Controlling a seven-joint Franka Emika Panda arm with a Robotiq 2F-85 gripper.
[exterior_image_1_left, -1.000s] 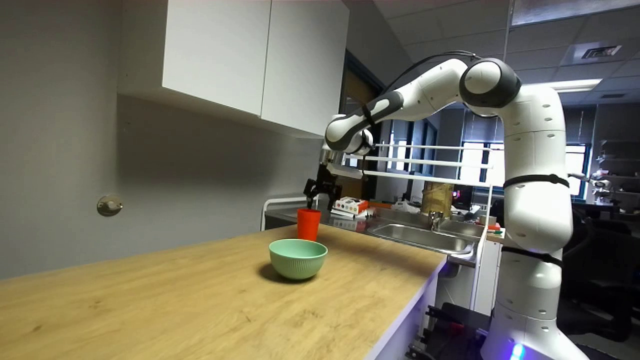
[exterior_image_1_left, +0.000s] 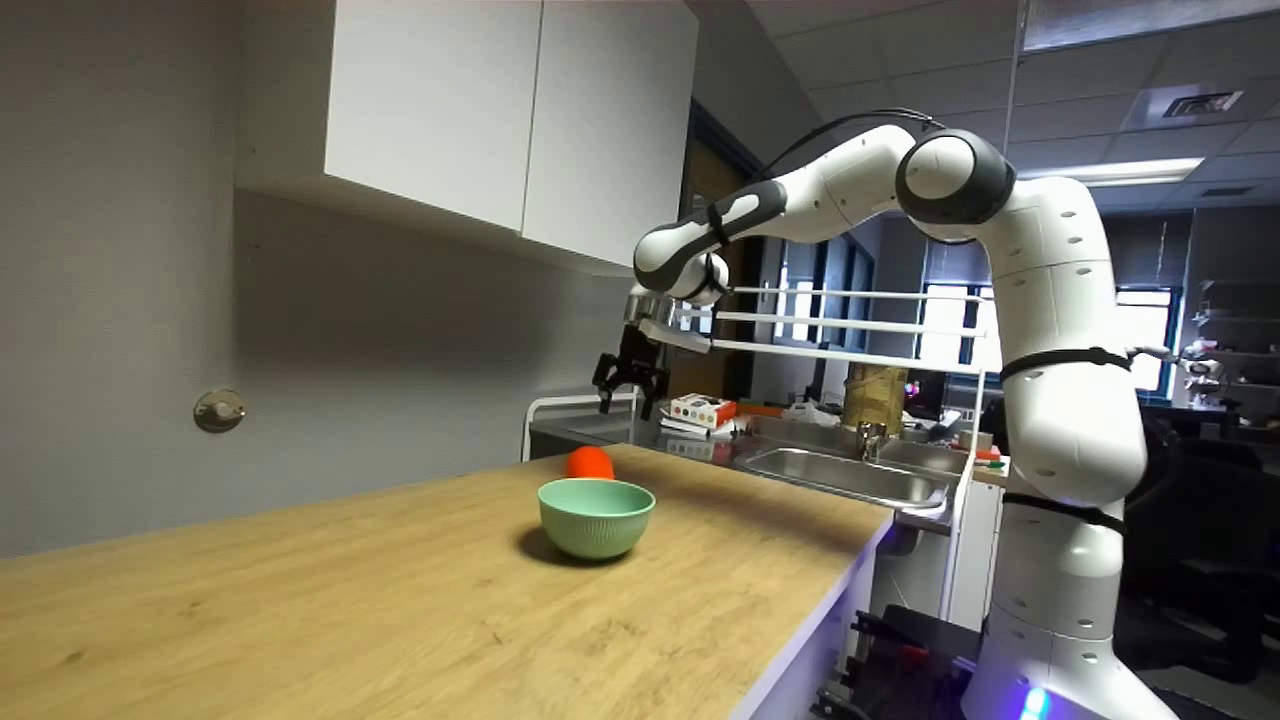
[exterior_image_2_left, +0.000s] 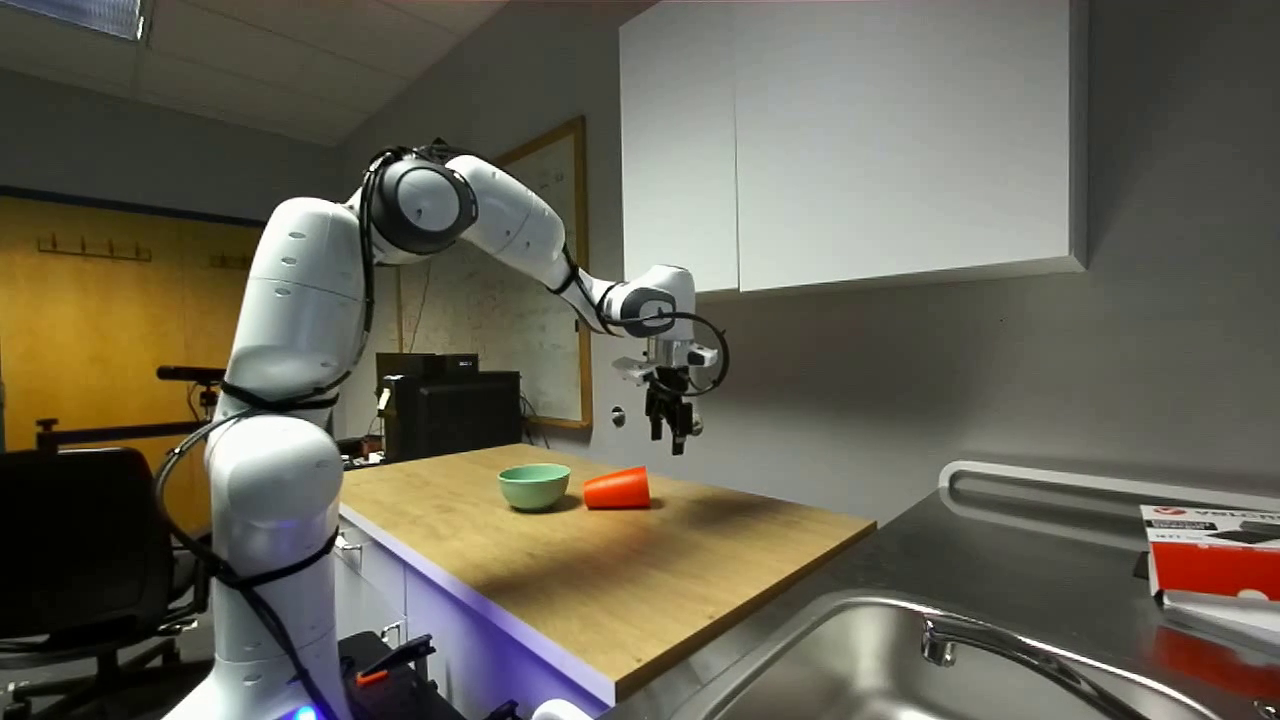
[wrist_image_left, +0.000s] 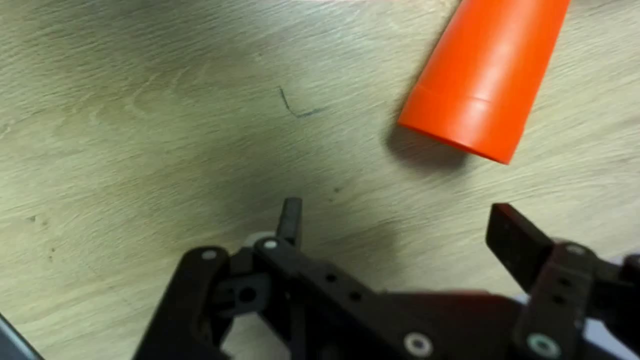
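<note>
An orange-red cup (exterior_image_2_left: 618, 488) lies on its side on the wooden counter, close to a green bowl (exterior_image_2_left: 535, 486). From the other exterior view, only part of the cup (exterior_image_1_left: 589, 463) shows behind the bowl (exterior_image_1_left: 595, 517). My gripper (exterior_image_2_left: 674, 444) hangs above the counter, higher than the cup and apart from it. Its fingers are spread wide with nothing between them. In the wrist view the cup (wrist_image_left: 484, 78) is at the upper right, ahead of the open gripper, and bare wood shows between the fingertips.
A white wall cabinet (exterior_image_1_left: 516, 114) overhangs the back of the counter (exterior_image_1_left: 360, 600). Beside the counter's end is a metal sink (exterior_image_2_left: 888, 672) with a faucet, and boxes (exterior_image_2_left: 1212, 552) stand beyond it. Much of the counter is clear.
The cup stood upright behind the bowl a second ago and now lies on its side. My gripper has moved up and slightly left in exterior view 1. The bowl has stayed put.
</note>
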